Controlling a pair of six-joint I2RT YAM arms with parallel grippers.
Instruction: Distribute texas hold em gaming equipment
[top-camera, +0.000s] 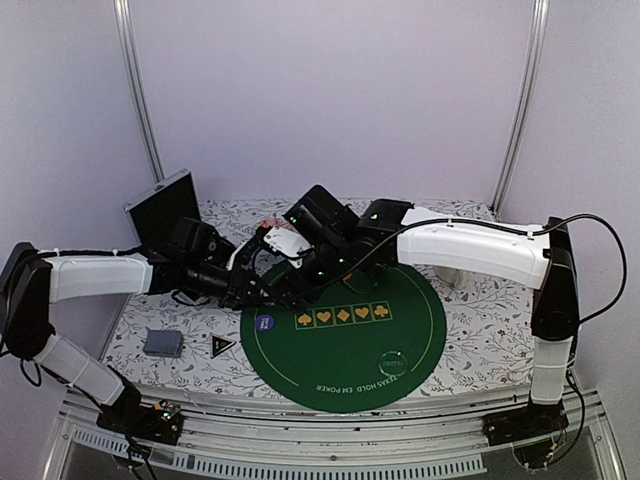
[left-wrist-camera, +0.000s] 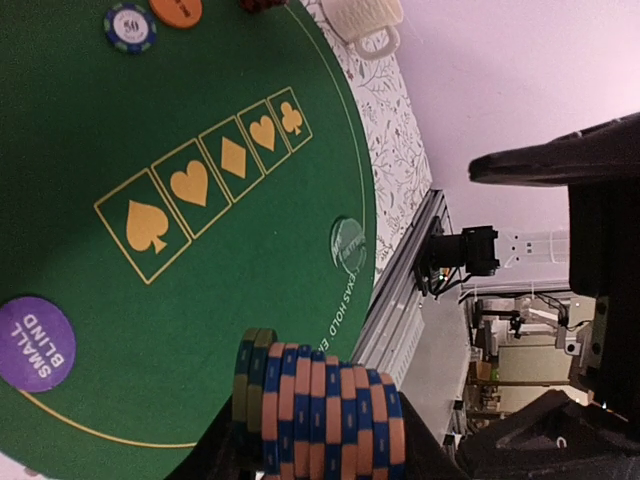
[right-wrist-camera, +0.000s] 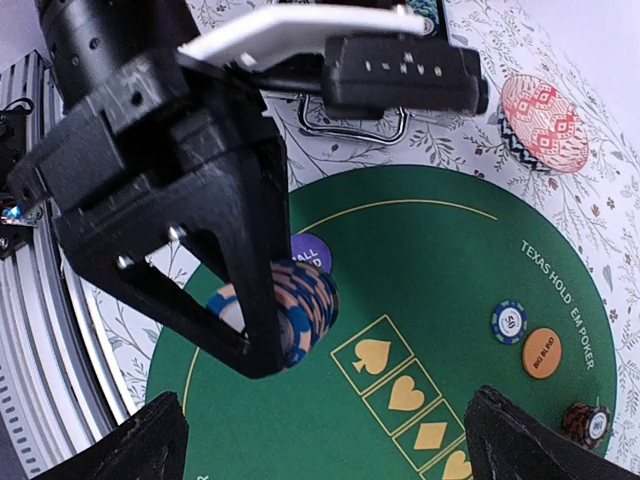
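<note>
A stack of blue and pink-white chips (left-wrist-camera: 325, 405) is clamped on edge in my left gripper, over the green poker mat (top-camera: 350, 350). My right gripper is open and faces that stack across a small gap, nothing between its fingers. Both grippers meet above the mat's left part in the top view. The purple small blind disc (top-camera: 264, 323), orange big blind disc (right-wrist-camera: 541, 352), blue-white 50 chip (right-wrist-camera: 508, 322) and dark red stack (right-wrist-camera: 586, 425) lie on the mat. A clear disc (top-camera: 393, 363) rests near its front edge.
The black case (top-camera: 165, 210) stands at the back left, its interior mostly hidden by my left arm. A patterned basket (right-wrist-camera: 545, 120) sits behind the mat, a cream mug (left-wrist-camera: 362, 18) to its right. A grey deck box (top-camera: 163, 343) and black triangle (top-camera: 221, 345) lie front left.
</note>
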